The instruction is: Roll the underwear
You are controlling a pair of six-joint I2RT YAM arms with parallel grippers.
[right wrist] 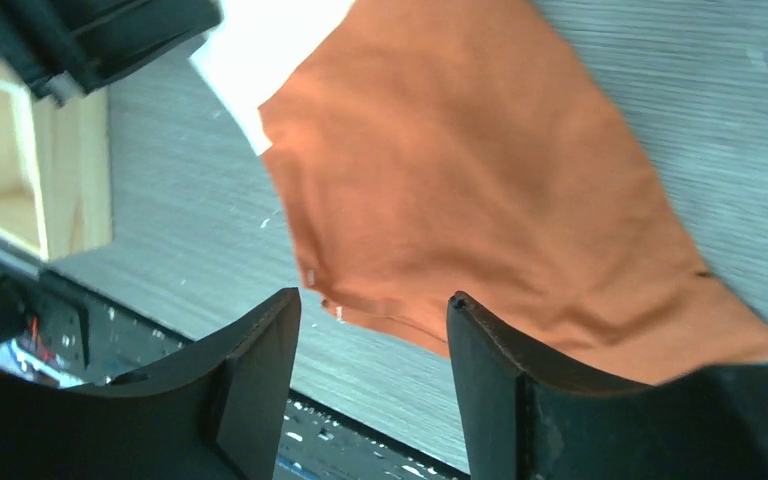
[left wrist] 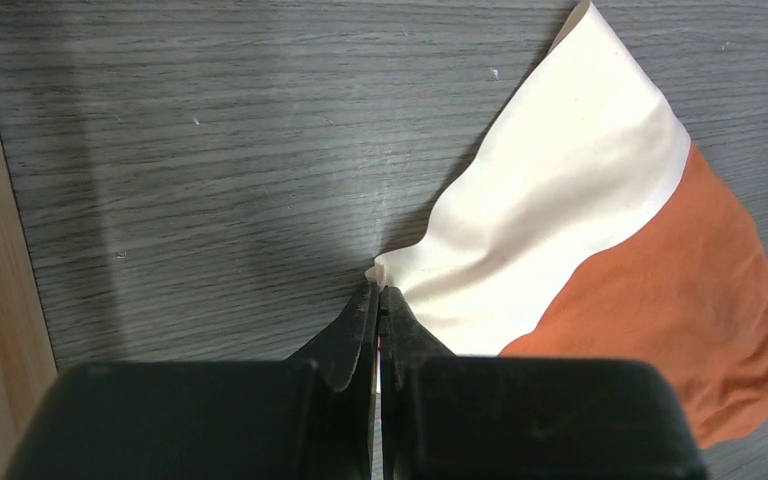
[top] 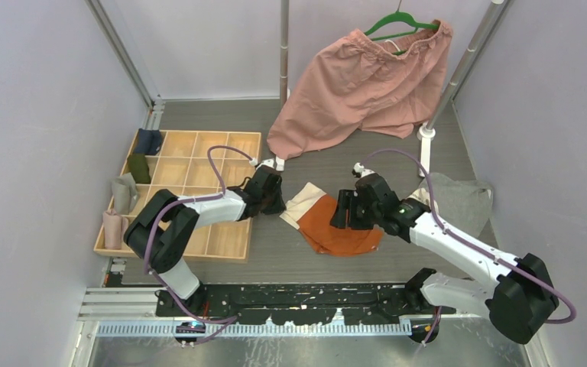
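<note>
Orange underwear (top: 329, 233) with a white waistband (top: 303, 200) lies flat, folded, on the grey floor in the middle. My left gripper is shut at the waistband's left end, with the white cloth's edge at its fingertips. My right gripper is raised over the orange part, its fingers apart and nothing between them; in the top view it hangs above the cloth's right half.
A wooden divider box (top: 199, 159) with rolled garments stands at left. Pink shorts (top: 351, 92) on a green hanger are at the back. Grey cloth (top: 462, 202) lies at right. The floor just above the underwear is clear.
</note>
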